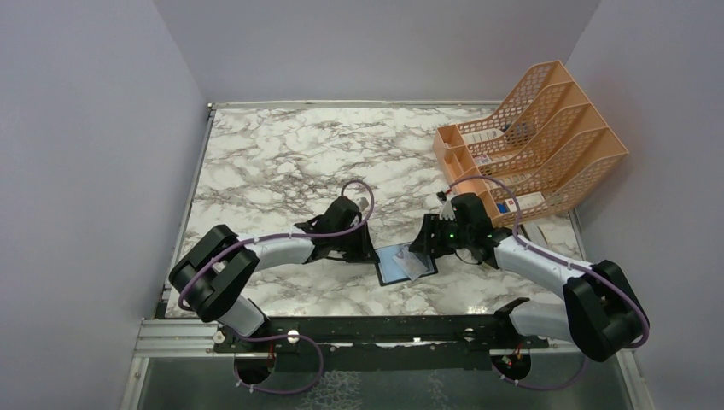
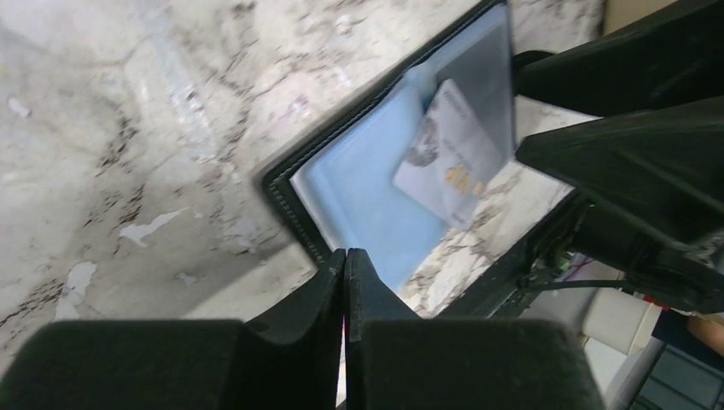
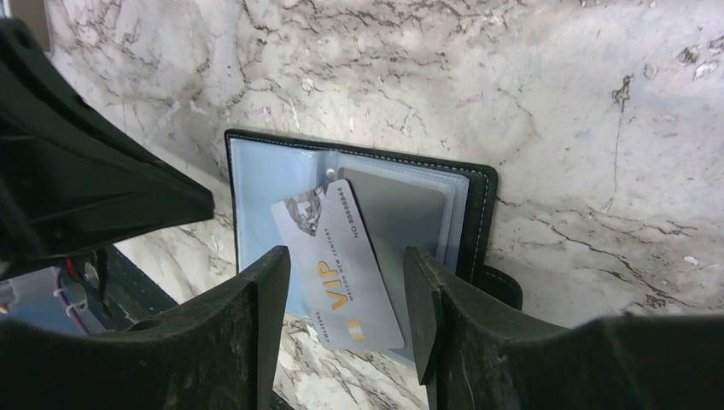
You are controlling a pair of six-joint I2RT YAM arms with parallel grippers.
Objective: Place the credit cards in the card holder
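The open card holder (image 1: 391, 269) lies on the marble table, black-edged with pale blue sleeves (image 2: 376, 205). A silver card printed VIP (image 3: 337, 265) lies skewed on it, over a darker grey area (image 3: 401, 222). My left gripper is shut, nothing showing between its fingers, at the holder's left edge. My right gripper stands open above the holder and card, its fingertips either side of the card.
An orange slotted organizer (image 1: 538, 145) with items inside fills the back right of the table. Small objects lie beside it at the right. The left and back of the table are otherwise clear.
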